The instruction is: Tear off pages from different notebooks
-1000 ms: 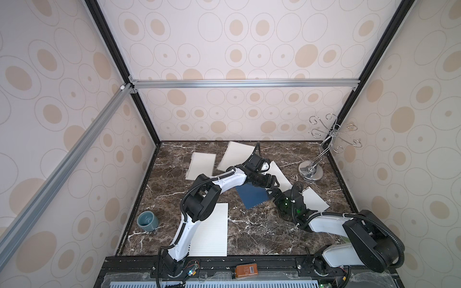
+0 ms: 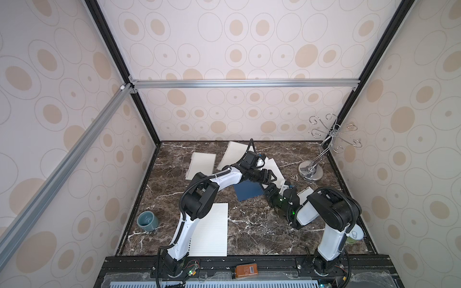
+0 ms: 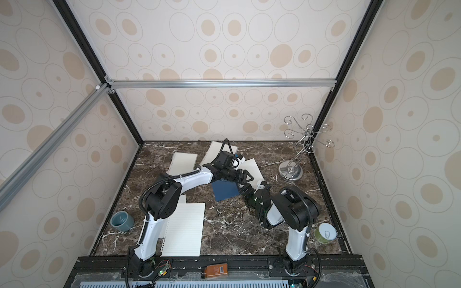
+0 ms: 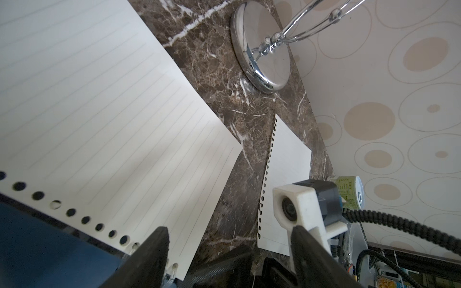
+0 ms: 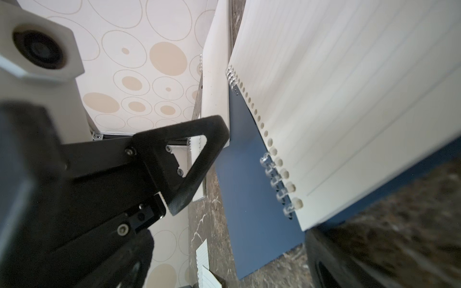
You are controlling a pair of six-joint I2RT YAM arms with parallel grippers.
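A spiral notebook with blue cover [image 2: 247, 190] lies mid-table, its lined white page [image 4: 110, 110] lifting toward the back right, the punched edge along the coils [image 5: 273, 177]. My left gripper [image 2: 266, 177] is low over this notebook at the coil edge; its fingers are blurred at the bottom of the left wrist view, apart. My right gripper [image 2: 271, 194] is open at the notebook's near right corner, just beside the left one. Other notebooks [image 2: 200, 165] lie at the back left; white lined pages [image 2: 208, 230] lie at the front left and another pad [image 4: 283, 177] at the right.
A chrome stand [image 2: 310, 170] stands at the back right, close to the notebook. A teal mug [image 2: 147, 220] sits at the left edge, a green can [image 3: 325, 233] at the front right. Bare marble lies in the front middle.
My left gripper has shifted slightly toward the back and left. My right arm has swung inward and upright, its gripper moving slightly left and toward the back.
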